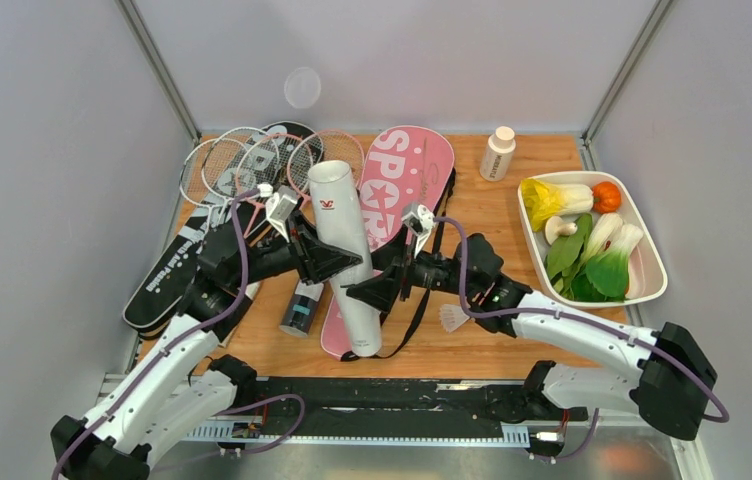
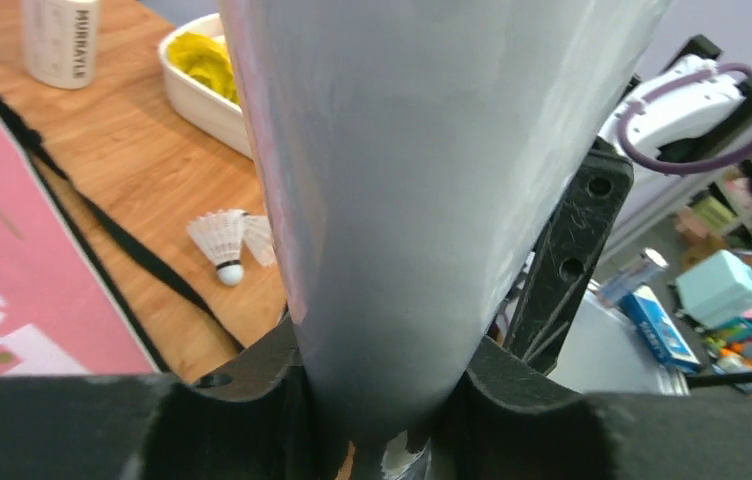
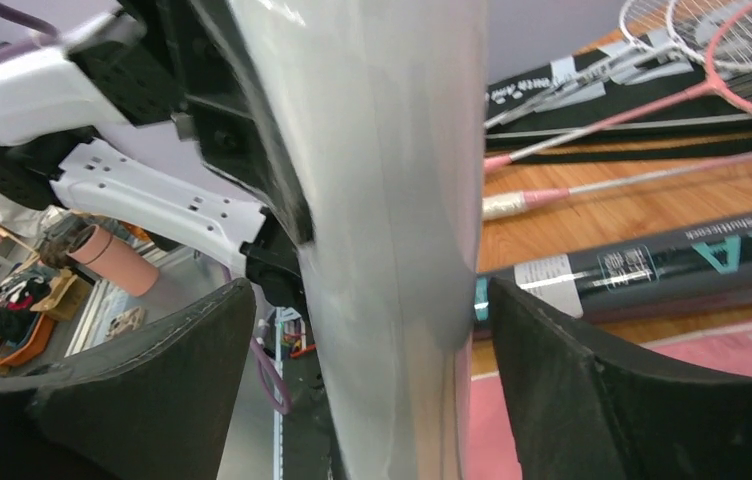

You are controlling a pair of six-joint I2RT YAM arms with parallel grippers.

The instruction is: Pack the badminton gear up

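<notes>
A white shuttlecock tube [image 1: 347, 305] with a red logo stands tilted between both grippers over the pink bag [image 1: 407, 160]. My left gripper [image 1: 337, 255] is shut on its middle; in the left wrist view the tube fills the fingers. My right gripper [image 1: 372, 275] is round it slightly lower, the tube between its fingers; whether they press on it is unclear in the right wrist view. Rackets [image 1: 212, 165] lie over the black bag [image 1: 162, 290] at left. A dark tube [image 1: 300, 315] lies beside the pink bag, and shuttlecocks [image 2: 220, 240] lie right of it.
A white tray of vegetables [image 1: 642, 280] takes the table's right side, with a white bottle [image 1: 498, 152] at the back. Bare wood shows between the tray and the pink bag.
</notes>
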